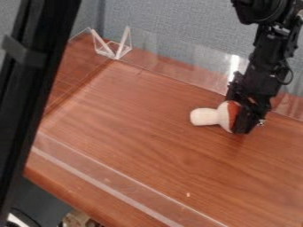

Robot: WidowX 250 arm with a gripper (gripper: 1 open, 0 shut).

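Note:
A white object with a red band (211, 116), shaped like a toy mushroom or pin, lies on its side on the wooden table (130, 151). My black gripper (236, 119) comes down from the upper right and is shut on its red, wider end, which it partly hides. The narrower white end points left.
A clear plastic piece with whitish edges (112, 49) stands at the back left corner. Clear low walls line the table's edges. A dark vertical bar blocks the left of the view. The middle and front of the table are clear.

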